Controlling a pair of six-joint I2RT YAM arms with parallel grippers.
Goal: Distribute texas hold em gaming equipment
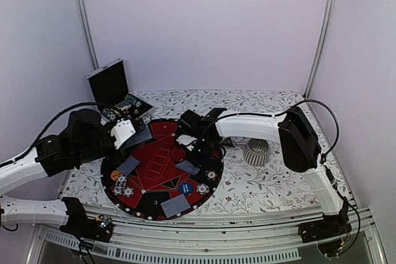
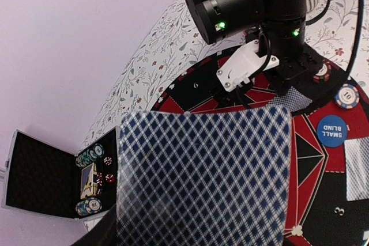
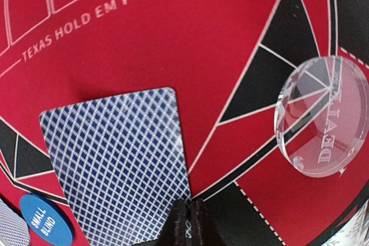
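A deck of blue-checked cards [image 2: 202, 177] fills the lower middle of the left wrist view, held between the fingers of my left gripper [image 1: 137, 125] above the mat's far left. On the round red and black poker mat [image 1: 145, 168], my right gripper is shut, its tips at the right edge of a blue-checked card [image 3: 118, 159]; nothing shows pinched between them. Left of that card lies the blue small blind disc [image 3: 46, 219], and to its right the clear dealer disc [image 3: 323, 116]. More cards lie at the left [image 1: 129, 166] and front [image 1: 176, 206].
The open black case [image 2: 43, 177] at the back left holds chips, dice and a yellow card box [image 2: 89, 181]. A striped round container [image 1: 256, 151] stands right of the mat. Chips [image 1: 203, 188] sit around the mat's rim. The right side of the table is clear except for the striped container.
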